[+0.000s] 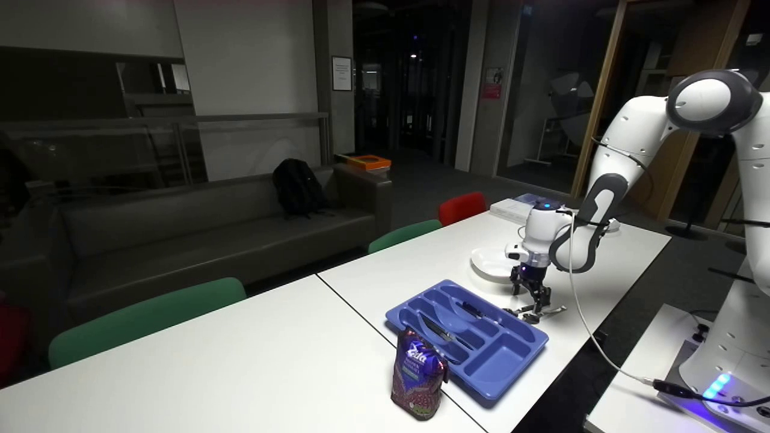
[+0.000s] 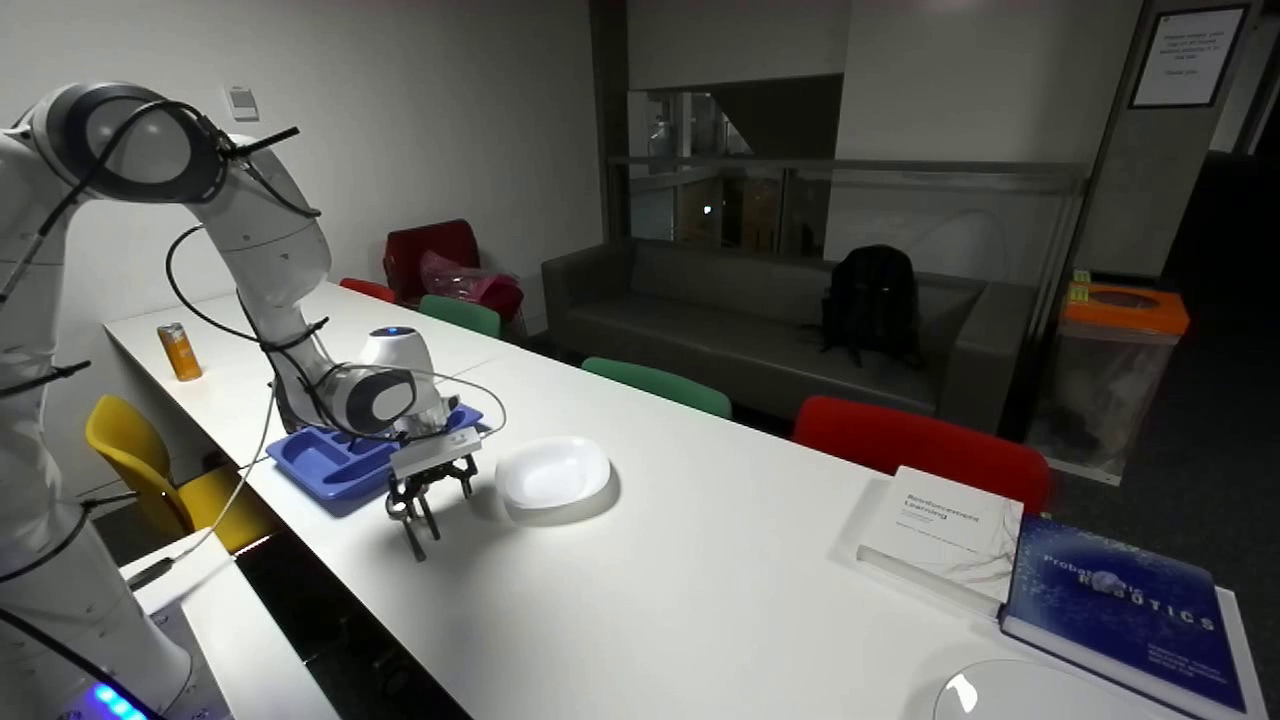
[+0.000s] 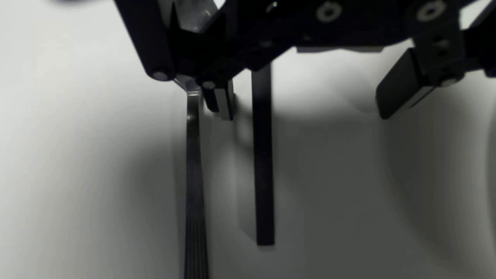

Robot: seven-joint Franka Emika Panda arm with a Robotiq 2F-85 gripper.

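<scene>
My gripper is open low over the white table, with its fingers set wide apart. A dark, straight, handle-like bar (image 3: 264, 167) lies in the span between the fingers, much nearer the left one and apart from the right. Just outside the left finger runs a silver utensil (image 3: 195, 186), its wider end (image 3: 193, 16) partly hidden by the gripper. In exterior view 1 the loose cutlery (image 1: 532, 317) is under the gripper, beside a blue cutlery tray (image 1: 505, 355). A dark-handled piece (image 1: 470, 310) and other cutlery (image 1: 440, 332) rest in the tray.
A white dish (image 2: 554, 472) stands close to the gripper, on the side away from the robot base. The dark coffee bag (image 1: 418, 375) is against the tray's near side. Books (image 2: 948, 540) lie at the far end. Between dish and books the table is clear.
</scene>
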